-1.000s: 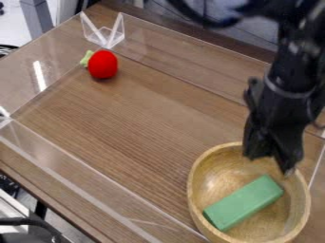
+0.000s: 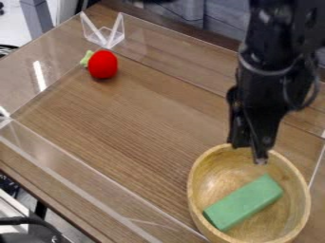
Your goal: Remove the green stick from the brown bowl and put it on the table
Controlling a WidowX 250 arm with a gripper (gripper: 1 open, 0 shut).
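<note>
The green stick (image 2: 242, 203), a short, thick block, lies slantwise inside the brown bowl (image 2: 202, 182) at the lower right. My dark gripper (image 2: 252, 146) hangs by the bowl's far rim, fingers pointing down. It is open, with nothing held between its fingers. The stick is outside them, nearer the camera and apart from the fingertips. How high the fingertips are above the rim is hard to judge.
A red ball-like object (image 2: 102, 65) sits at the upper left, with a clear plastic V-shaped stand (image 2: 105, 32) behind it. Bare wooden table (image 2: 114, 142) stretches left of the bowl. Dark cables lie off the table's left edge.
The arm was low over the bowl, and now its fingers are near the far rim, closer together. Bowl and stick look unmoved.
</note>
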